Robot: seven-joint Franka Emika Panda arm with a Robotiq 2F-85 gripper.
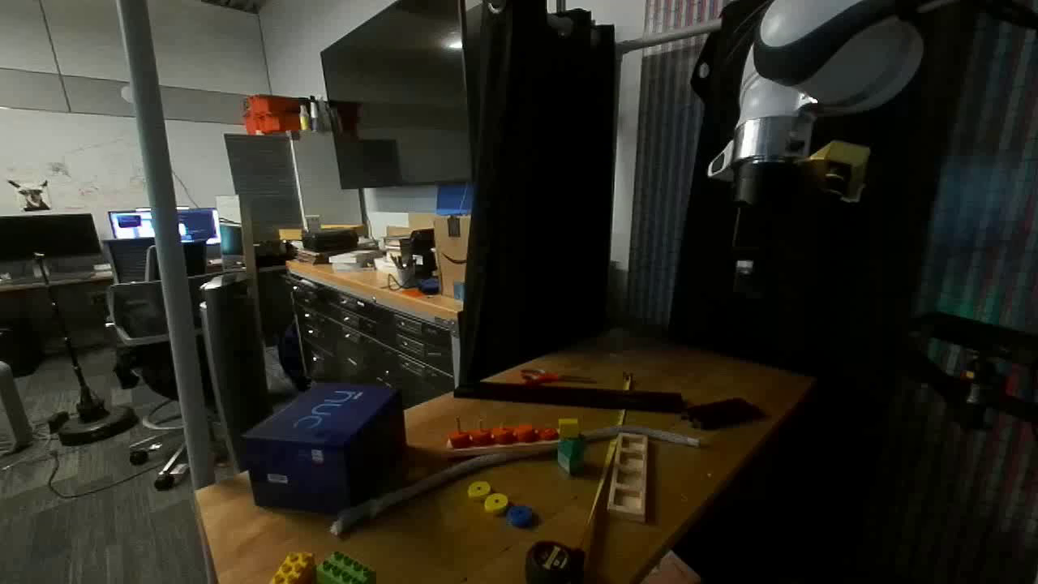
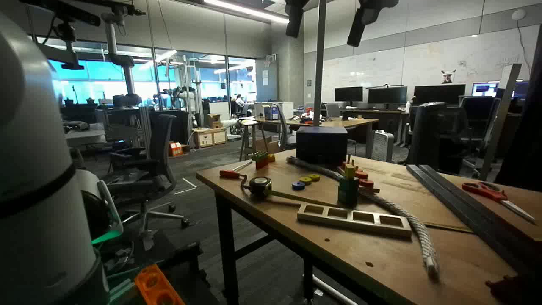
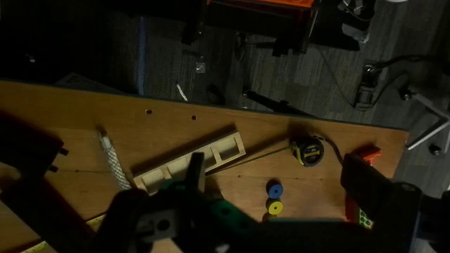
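Observation:
High above the table, my gripper stands open, its dark fingers spread wide with nothing held between them. In exterior view 1 the gripper hangs at the upper right, largely lost against black cloth. Below lie a wooden tray with square compartments (image 3: 227, 147), a tape measure (image 3: 311, 151) with its blade pulled out, a blue disc (image 3: 275, 191) and two yellow discs (image 1: 496, 504). A green block with a yellow one on top (image 1: 570, 453) stands beside a row of orange-red pieces (image 1: 501, 435). The grey rope (image 1: 438, 482) stretches across the tabletop.
A dark blue box (image 1: 326, 448) occupies the table's left side in exterior view 1. Red scissors (image 2: 485, 191) lie beyond a long black bar (image 2: 457, 213). Yellow (image 1: 293, 568) and green (image 1: 345, 568) toy bricks sit at the near edge. Bare wood (image 2: 325, 254) shows in front of the tray.

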